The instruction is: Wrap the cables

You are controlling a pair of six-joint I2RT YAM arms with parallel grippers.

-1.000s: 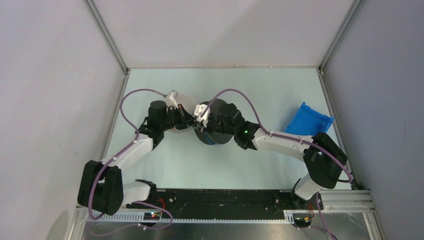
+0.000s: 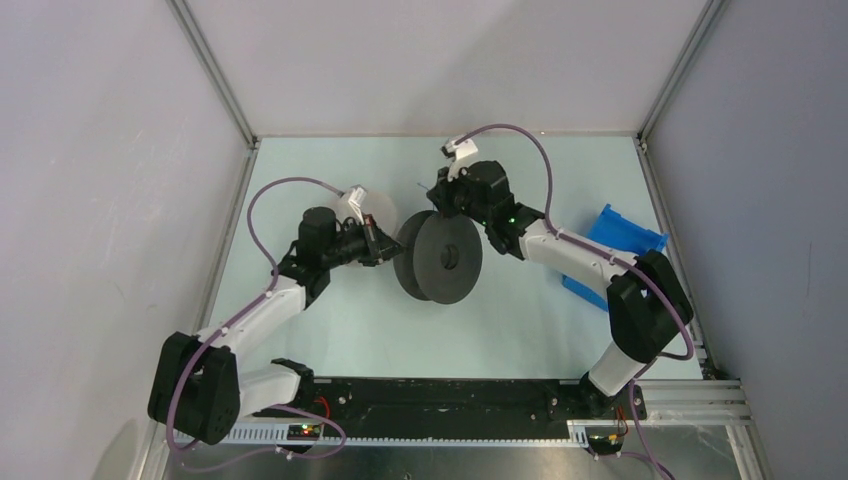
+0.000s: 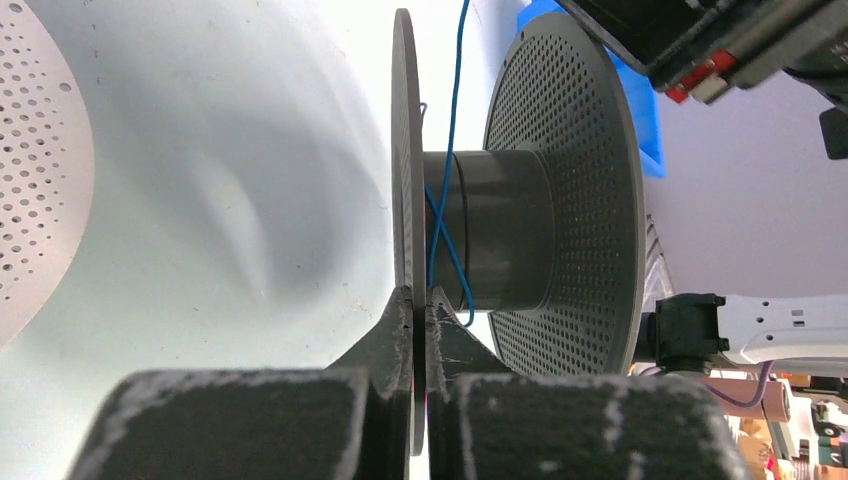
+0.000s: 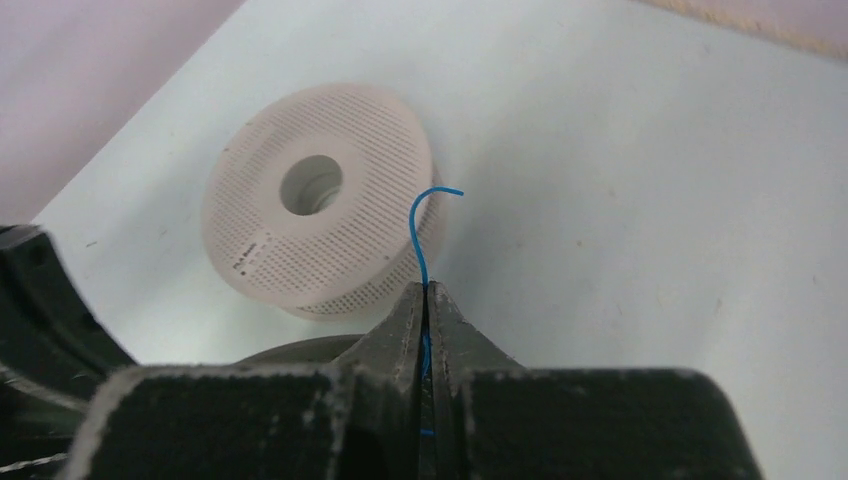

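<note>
A dark grey spool (image 2: 452, 275) stands on edge in the middle; in the left wrist view a blue cable (image 3: 452, 120) runs across its hub (image 3: 510, 230) and rises out of frame. My left gripper (image 2: 392, 250) is shut, its fingertips at the rim of the spool's near flange. My right gripper (image 2: 436, 195) is above and behind the spool, shut on the blue cable, whose short curved end (image 4: 420, 205) sticks out beyond the fingertips.
A white perforated spool (image 2: 378, 205) (image 4: 255, 200) lies flat behind my left gripper. A blue bin (image 2: 610, 240) stands at the right. The table is clear at the back and front.
My right gripper has moved up and to the right, towards the back, with the cable, uncovering the dark spool's flange. My left gripper and the spool have shifted slightly towards the front.
</note>
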